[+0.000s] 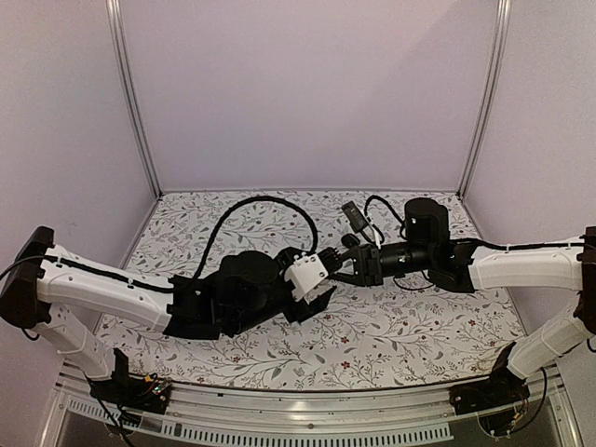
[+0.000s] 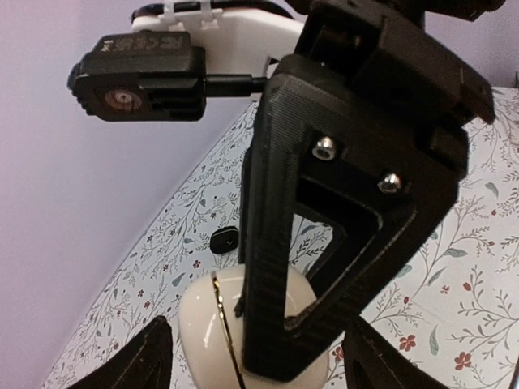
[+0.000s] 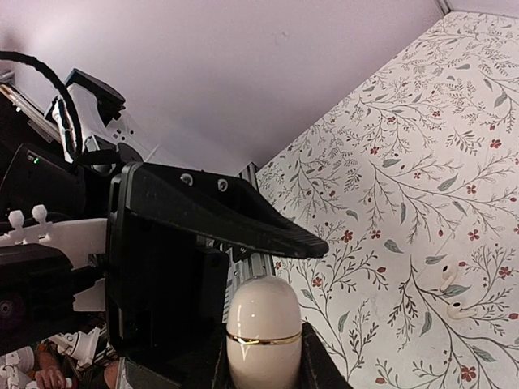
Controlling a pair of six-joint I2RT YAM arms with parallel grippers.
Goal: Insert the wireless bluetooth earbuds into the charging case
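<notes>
A glossy white charging case with a gold seam is held by my right gripper point(image 1: 346, 268), whose fingers are shut on it; in the right wrist view the case point(image 3: 264, 332) stands upright between them. My left gripper point(image 1: 321, 284) is beside it, part open, its fingertips at either side below the case in the left wrist view, partly hidden in the top view. Two small white earbuds point(image 3: 458, 309) lie on the floral mat in the right wrist view.
A small black object point(image 2: 225, 240) sits on the mat. The floral surface point(image 1: 391, 345) is otherwise largely clear in front and behind, bounded by plain walls. Both arms meet near the middle.
</notes>
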